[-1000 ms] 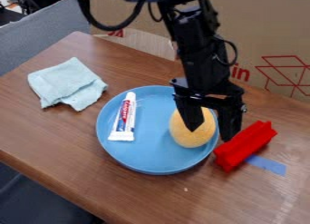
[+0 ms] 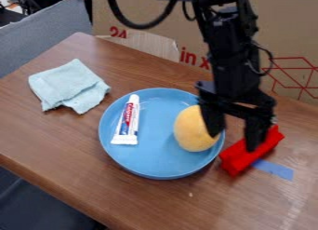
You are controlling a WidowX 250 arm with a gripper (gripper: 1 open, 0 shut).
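The black arm's gripper (image 2: 233,129) hangs open over the right side of the blue plate (image 2: 137,155), its fingers above and between a yellow round object (image 2: 192,135) and a red block (image 2: 244,155). The yellow object sits on the plate's right half, partly hidden by the gripper. A white toothpaste tube (image 2: 126,119) lies on the plate's left. The red block lies on the table just right of the plate, across a strip of blue tape.
A folded pale blue cloth (image 2: 69,85) lies at the left of the wooden table (image 2: 62,141). A cardboard box (image 2: 298,47) stands behind. The front of the table is clear.
The gripper has moved right, from over the yellow object towards the red block. The objects on the table look unmoved.
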